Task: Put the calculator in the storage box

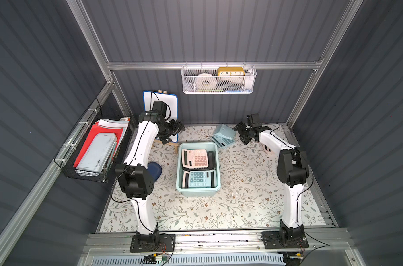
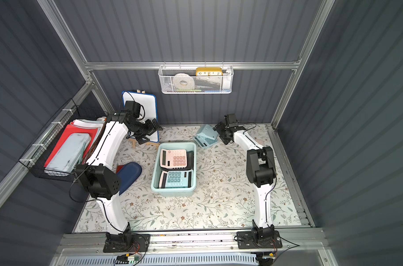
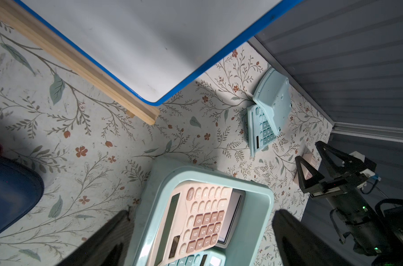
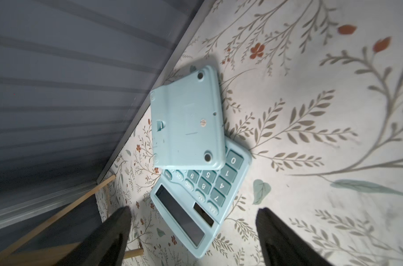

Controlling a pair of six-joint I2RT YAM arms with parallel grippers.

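The storage box is a pale blue open tub in the middle of the table. Inside lie a pink calculator and a light blue calculator, with something dark beneath the pink one. Near the back wall, another light blue calculator rests face up, partly covered by a second light blue calculator lying face down and tilted on it. My right gripper hovers just right of this pair, fingers apart, nothing held. By the whiteboard, my left gripper is open and empty, up above the table.
The whiteboard on its wooden easel stands behind the left arm. A dark blue case lies left of the box. Wire baskets hang on the back wall and left side. Table space right of the box is clear except for a pink object beneath the right arm.
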